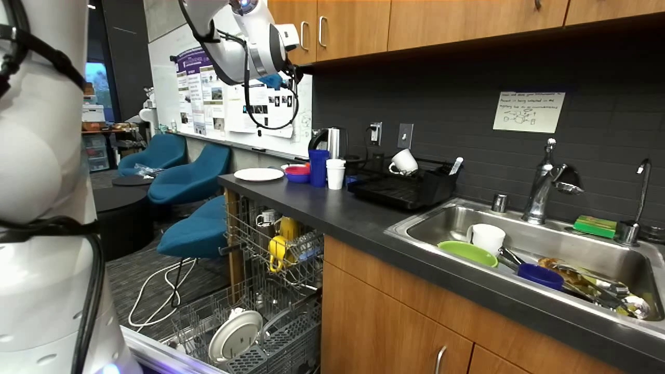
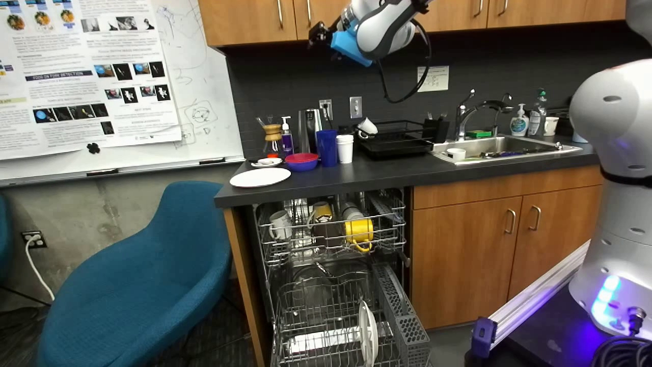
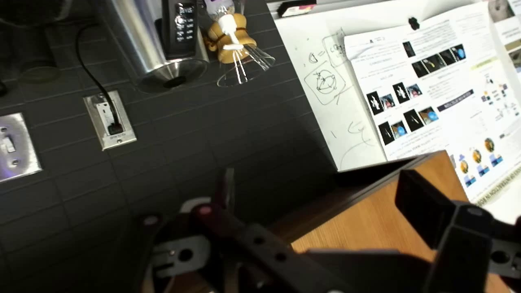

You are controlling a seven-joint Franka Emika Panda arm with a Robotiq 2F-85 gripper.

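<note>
My gripper is open, with nothing between its fingers, as the wrist view shows. In exterior view 2 it hangs high above the left end of the counter, close to the upper cabinets. Well below it are a white plate, a red and blue bowl stack, a tall blue cup and white paper cups. The dishwasher stands open under the counter, its upper rack bearing a yellow mug and its lower one a white plate.
A metal kettle and a glass carafe stand near the wall. Farther right are a black drying rack with a tilted white mug and the sink with dishes. A teal chair sits left of the dishwasher.
</note>
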